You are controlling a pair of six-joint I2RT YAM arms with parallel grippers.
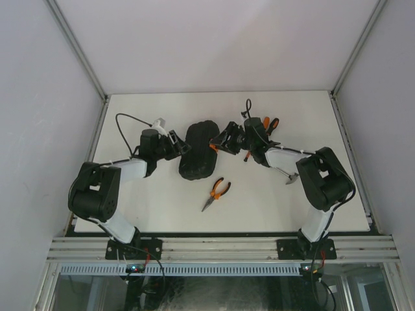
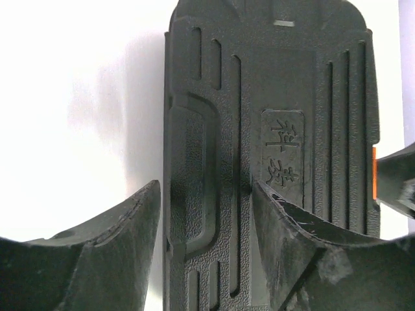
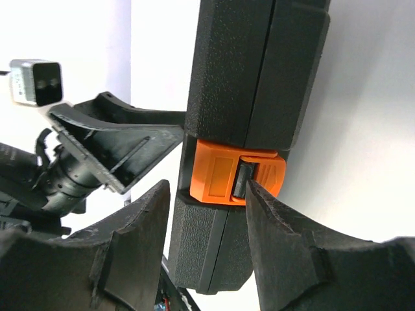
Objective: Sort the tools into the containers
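Note:
A black toolbox (image 1: 198, 155) with an orange latch (image 3: 214, 168) is in the middle of the table, between both grippers. My left gripper (image 1: 178, 146) is at its left side, part open; in the left wrist view the lid (image 2: 285, 78) fills the space beyond the fingers. My right gripper (image 1: 217, 142) is at the latch side; whether its fingertips grip the latch or case is hard to tell. Orange-handled pliers (image 1: 219, 192) lie in front of the box.
Behind the right arm lie orange and black-handled tools (image 1: 273, 126); a metal-headed tool (image 1: 290, 179) lies beside it. The table's back left and front corners are clear.

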